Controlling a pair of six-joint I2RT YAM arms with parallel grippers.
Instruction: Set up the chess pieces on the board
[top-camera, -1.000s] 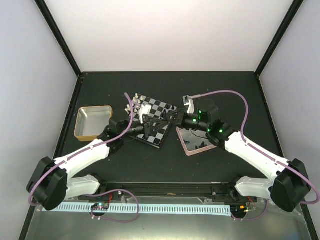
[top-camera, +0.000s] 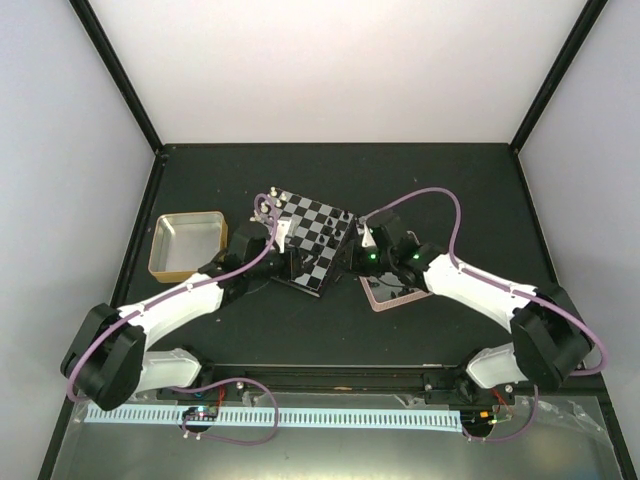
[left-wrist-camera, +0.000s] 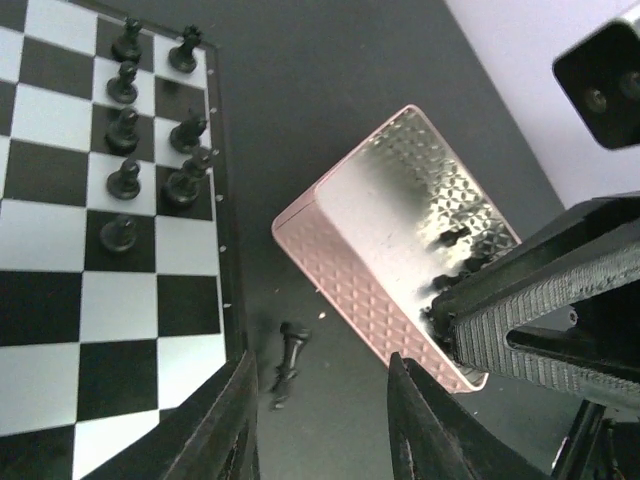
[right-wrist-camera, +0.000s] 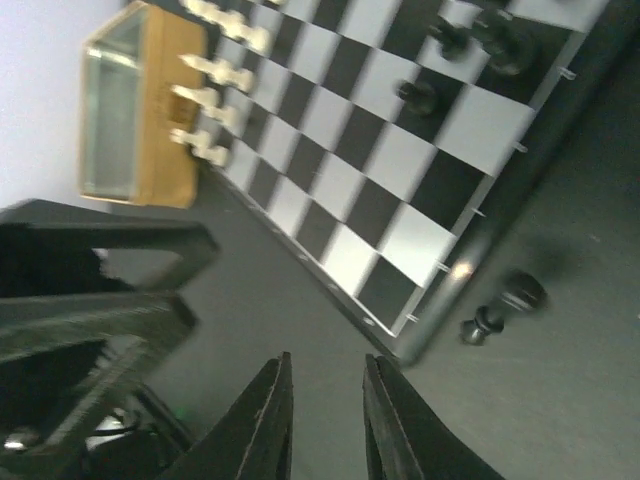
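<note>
The chessboard carries black pieces along its right side, among them a pawn, and white pieces along its left side. A black piece lies on its side on the mat beside the board's edge, also seen as a toppled piece in the right wrist view. My left gripper is over the board's near part; my right gripper is by its right edge. Both look parted at the fingers in the top view only vaguely; their exact finger state is unclear.
A pink-rimmed box with black pieces sits right of the board, partly under my right arm. An empty tan box stands at the left. The back of the mat is clear.
My right gripper has moved down and slightly left, apart from where it met the left one. My left gripper has moved well down, and a little left and back.
</note>
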